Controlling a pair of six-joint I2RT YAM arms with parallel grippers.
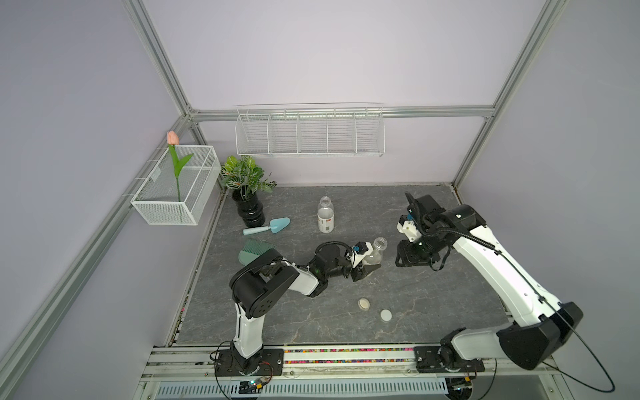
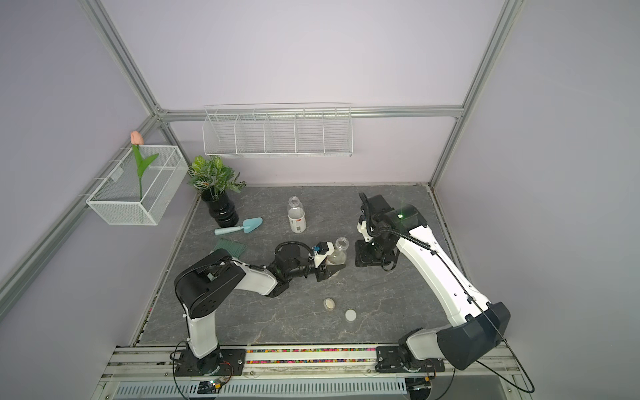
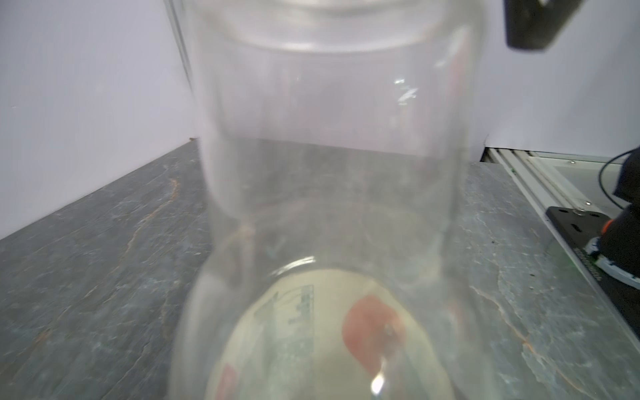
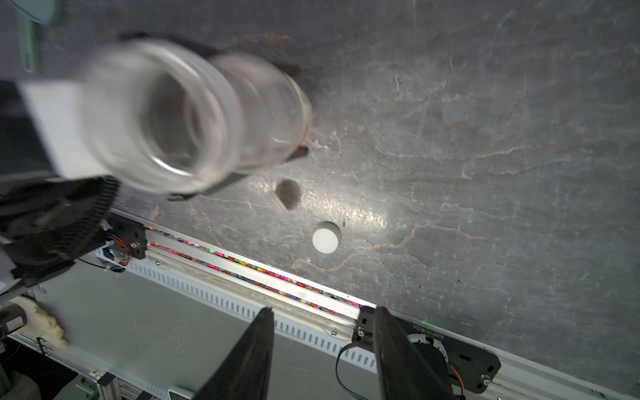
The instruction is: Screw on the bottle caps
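Note:
My left gripper point(image 1: 366, 264) is shut on a clear glass bottle point(image 1: 377, 248), held above the table with its mouth uncapped; the bottle point(image 3: 333, 166) fills the left wrist view. My right gripper is just right of it, fingers apart, nothing between them. A pale cap point(image 1: 363, 304) is below the held bottle in the top left view, tilted or blurred; in the right wrist view it is unclear. A white cap point(image 1: 386, 314) lies nearer the front edge. A second uncapped bottle point(image 1: 325, 216) stands at the back middle.
A potted plant point(image 1: 250, 206), blue trowel point(image 1: 278, 224) and green dustpan point(image 1: 252, 248) occupy the left side. Wire baskets point(image 1: 310, 133) hang on the back and left walls. The front right of the table point(image 1: 460, 300) is largely clear.

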